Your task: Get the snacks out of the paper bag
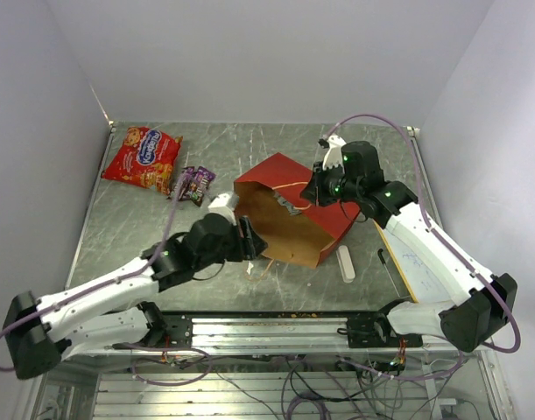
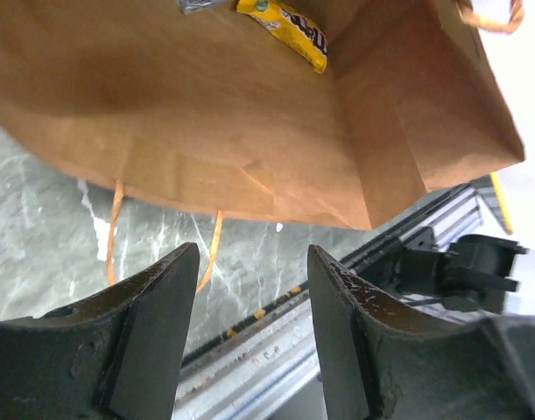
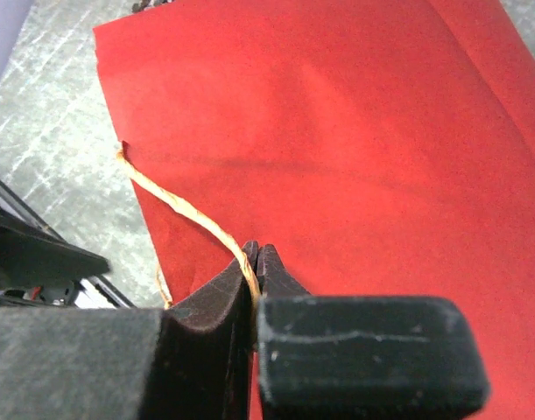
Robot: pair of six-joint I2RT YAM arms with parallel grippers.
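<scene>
The red paper bag (image 1: 285, 165) lies on its side, its brown inside (image 1: 280, 223) facing my left arm. In the left wrist view, a yellow snack packet (image 2: 289, 31) and part of a silvery packet (image 2: 197, 4) lie deep inside it. My left gripper is open at the bag's mouth, nothing between its fingers. Shut on the thin twisted handle (image 3: 193, 213), my right gripper stays at the bag's upper side. Outside on the left are a big red snack bag (image 1: 131, 162) and several small dark packets (image 1: 200, 182), partly hidden by a cable.
A white oblong object (image 1: 345, 263) lies right of the bag, beside a dark pen (image 1: 383, 257) and a white board (image 1: 416, 262) with a yellow edge. Another cord handle (image 2: 116, 232) trails on the table below the bag's mouth. Free table lies at the front left.
</scene>
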